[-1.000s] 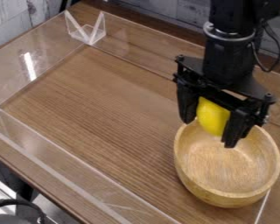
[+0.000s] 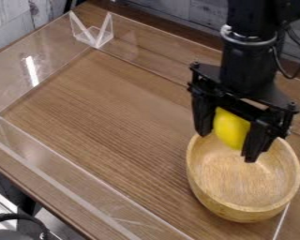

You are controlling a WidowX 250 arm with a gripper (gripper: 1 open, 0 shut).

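Note:
My black gripper (image 2: 232, 124) is at the right of the view, low over a round tan bowl (image 2: 240, 192). A yellow object (image 2: 232, 127) sits between its fingers, over the back part of the bowl. Whether the fingers press on it is hard to tell, and its underside is partly hidden by the fingers.
The wooden table (image 2: 90, 141) is clear across the middle and left. A clear plastic bracket (image 2: 93, 30) stands at the back left. Dark cable shows at the bottom left corner and beside the arm at top right.
The gripper and yellow object have shifted very slightly over the last second. The bowl has stayed in place.

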